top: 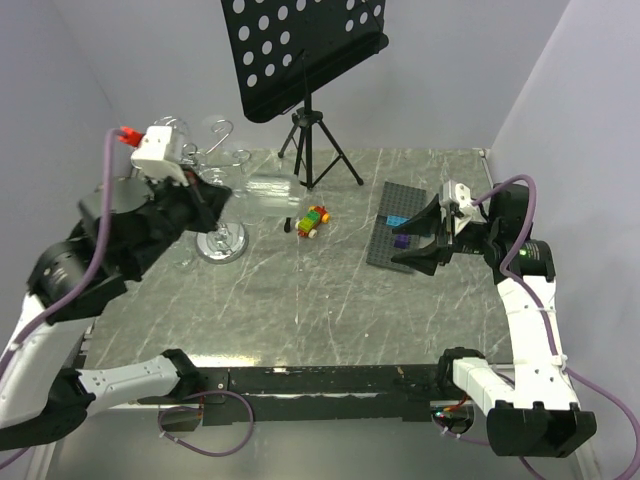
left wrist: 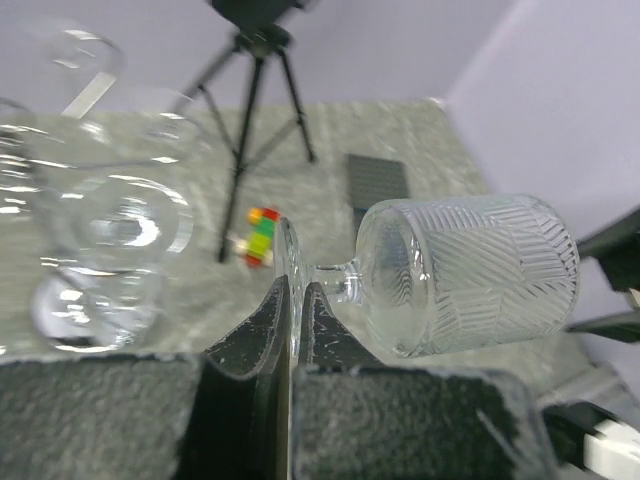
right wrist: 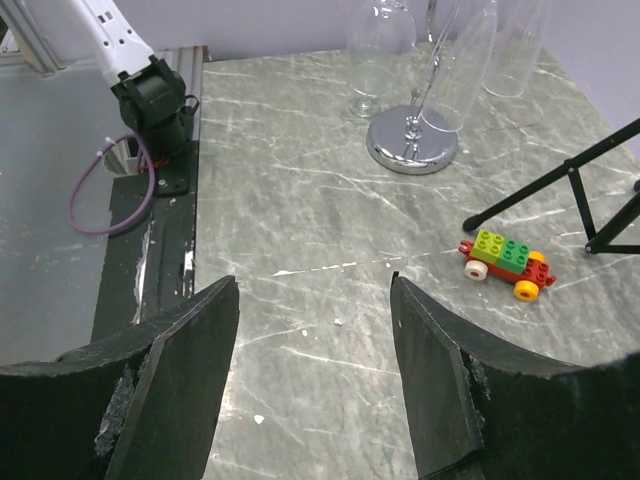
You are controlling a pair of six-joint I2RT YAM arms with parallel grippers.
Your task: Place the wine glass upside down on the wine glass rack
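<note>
My left gripper is shut on the foot of a clear wine glass (left wrist: 470, 270), which lies sideways in the air with its patterned bowl pointing right. In the top view that gripper (top: 215, 200) is raised at the left, beside the rack. The chrome glass rack (top: 222, 241), mostly hidden there by the arm, holds clear glasses (right wrist: 375, 50); its round base (right wrist: 412, 152) stands on the table. My right gripper (top: 425, 235) is open and empty at the right side, its fingers framing bare table in the right wrist view.
A black music stand (top: 308, 120) stands at the back. A toy brick car (right wrist: 505, 260) sits near its legs. A grey building plate (top: 385, 250) with blue and purple bricks lies under the right gripper. The middle front of the table is clear.
</note>
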